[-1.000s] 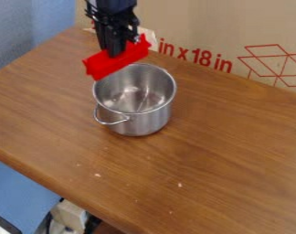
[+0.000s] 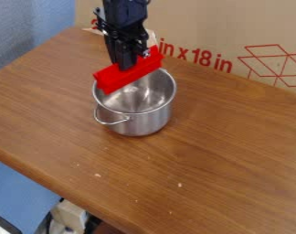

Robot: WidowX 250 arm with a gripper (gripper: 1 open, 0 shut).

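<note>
My black gripper (image 2: 126, 55) hangs down from the top centre of the camera view, shut on a red block (image 2: 123, 75), a long bar held slightly tilted, its right end higher. The block is over the mouth of a steel pot (image 2: 144, 119) with a wire handle on its left side, and hides part of the rim at the back left. I cannot tell whether the block touches the pot.
The pot stands on a wooden table (image 2: 212, 174), whose right and front parts are clear. A cardboard sheet (image 2: 248, 37) with red print stands behind. The table's left edge borders a blue area.
The gripper and red block have moved a little right and down, from above the pot's back edge to lower over its mouth. The pot has not moved.
</note>
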